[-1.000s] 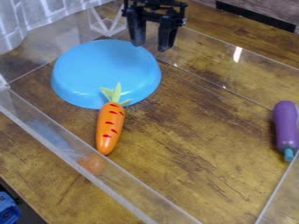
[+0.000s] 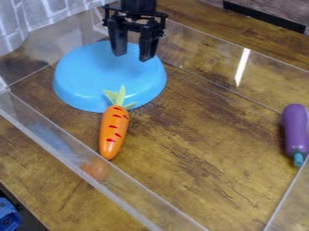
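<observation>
The black gripper (image 2: 133, 43) hangs at the top centre over the back part of a blue disc (image 2: 90, 83), its two fingers apart with nothing visible between them. An orange toy carrot (image 2: 114, 131) with a green top lies on the wooden floor in front of the disc, its leaves at the disc's front edge. A purple toy eggplant (image 2: 294, 128) lies at the right edge of the view, far from the gripper.
Clear plastic walls surround the work area, with a near wall running diagonally across the lower left. A blue object (image 2: 6, 217) sits outside it at the bottom left corner. The middle of the wooden floor (image 2: 205, 153) is bare.
The gripper has moved left, from right of the disc's back edge to over the disc's back part. The carrot, eggplant and disc have not visibly moved.
</observation>
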